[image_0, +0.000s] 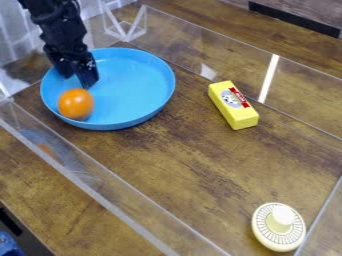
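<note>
My black gripper (75, 66) reaches in from the top left, its fingers low over the back left part of a blue plate (138, 90). An orange ball-like fruit (76, 104) rests in the front left of the plate, just below the gripper and apart from it. The gripper looks open with nothing visible between its fingers, though it is dark and small in this view.
A yellow box (233, 105) lies to the right of the plate. A cream round object (278, 227) sits at the bottom right. Clear panels border the wooden table (174, 180), whose middle is bare.
</note>
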